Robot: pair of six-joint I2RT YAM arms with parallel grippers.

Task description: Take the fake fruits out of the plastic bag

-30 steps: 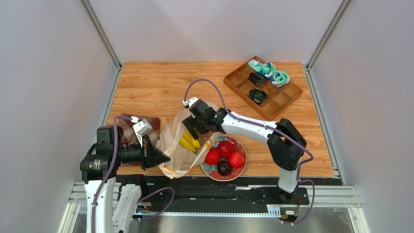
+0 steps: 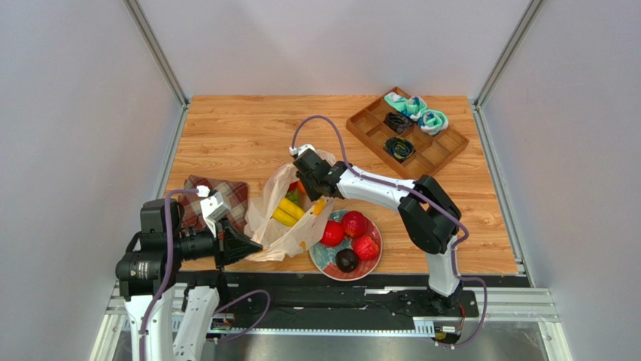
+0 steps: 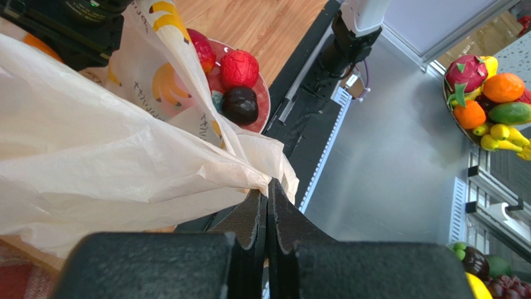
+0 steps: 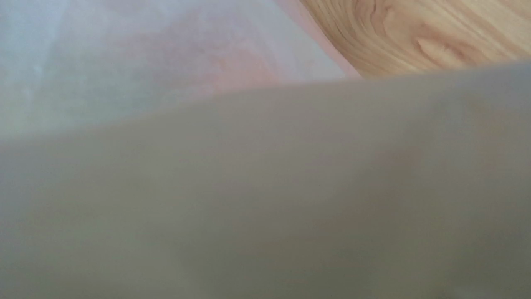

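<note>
The translucent printed plastic bag (image 2: 263, 222) lies open at centre, with yellow bananas (image 2: 290, 210) and some orange and red fruit inside. My left gripper (image 2: 253, 245) is shut on the bag's edge at its front-left; the left wrist view shows crumpled plastic at the fingertips (image 3: 268, 193). My right gripper (image 2: 307, 188) reaches into the bag's back end, above the bananas; its fingers are hidden, and its wrist view is filled by blurred bag plastic. A plate (image 2: 325, 263) right of the bag holds red fruits (image 2: 353, 223) and a dark round fruit (image 2: 346, 259).
A wooden compartment tray (image 2: 432, 156) with cloths and dark coiled items sits at back right. A plaid cloth (image 2: 229, 197) lies left of the bag. The table is clear at the back left and right of the plate.
My right arm has shifted slightly and its gripper sits deeper among the bag's folds. The left arm has moved a little toward the front, and the bag's front edge has shifted.
</note>
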